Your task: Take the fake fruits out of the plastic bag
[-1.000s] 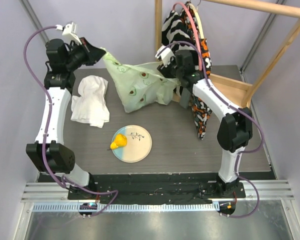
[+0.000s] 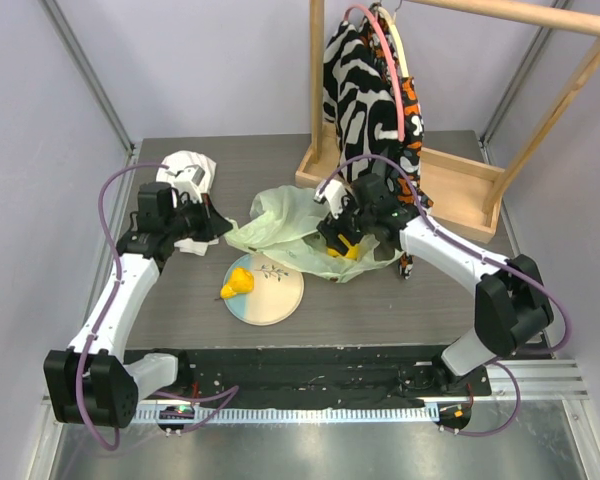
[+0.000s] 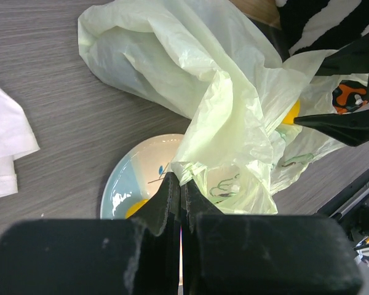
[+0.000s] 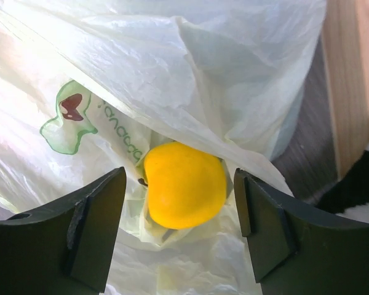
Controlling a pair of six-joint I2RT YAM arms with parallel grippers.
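The pale green plastic bag (image 2: 290,225) lies crumpled on the table, its left end pinched by my shut left gripper (image 2: 216,228), as the left wrist view also shows. A yellow-orange fake fruit (image 4: 184,184) rests inside the opened bag. My right gripper (image 2: 340,235) is over it, its dark fingers parted on either side of the fruit, apparently not closed on it. A plate (image 2: 275,305) holds a yellow pear-like fruit (image 2: 238,282) in front of the bag.
A white cloth (image 2: 190,160) lies at the back left. A wooden rack (image 2: 455,180) with patterned garments (image 2: 360,100) stands at the back right, close to my right arm. Bare table is at front left and front right.
Both arms have come down and forward from high up, and the bag, held up before, now lies on the table. The yellow fruit inside it has come into view.
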